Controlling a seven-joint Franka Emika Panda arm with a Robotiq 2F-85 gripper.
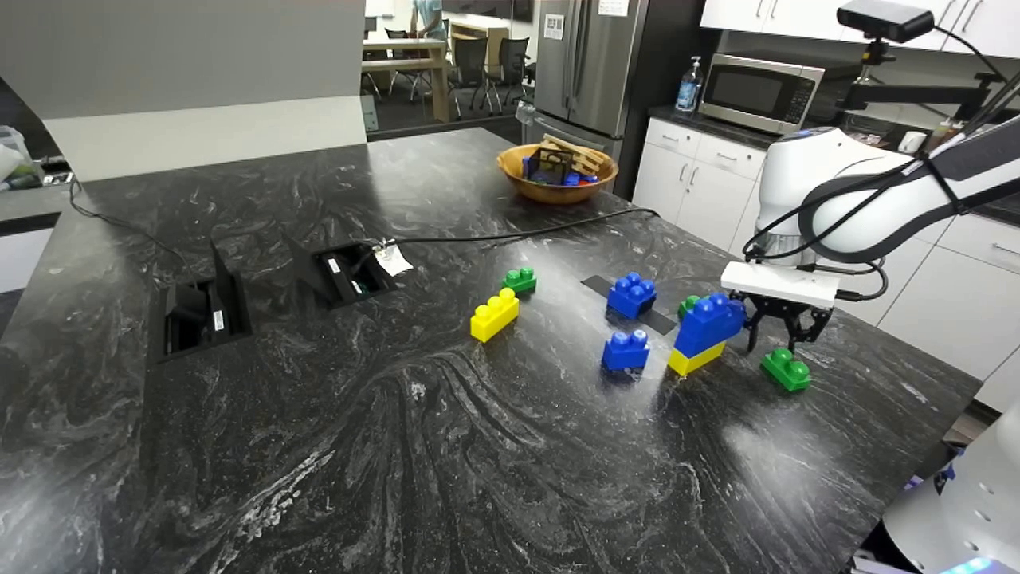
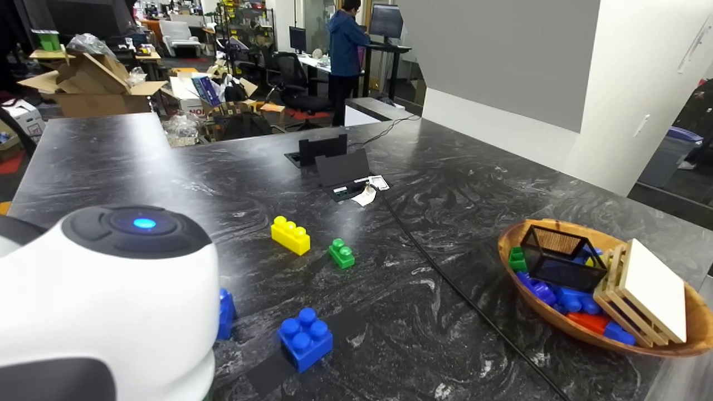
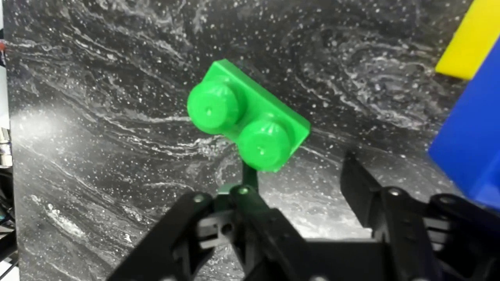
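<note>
A green two-stud brick lies alone on the dark table, studs up, in the middle of the wrist view. My gripper is part open, its fingers apart with only bare table between them. In that view the left fingertip is close against the brick's lower edge; whether they touch I cannot tell. From the first exterior view, the gripper is low over the table, between the green brick and a stack of a blue brick on a yellow brick. The second exterior view hides the gripper behind the white arm.
Two loose blue bricks lie left of the stack, and part of another green brick shows behind it. Farther left are a yellow brick and a green one. A wooden bowl holds bricks. Much table is clear.
</note>
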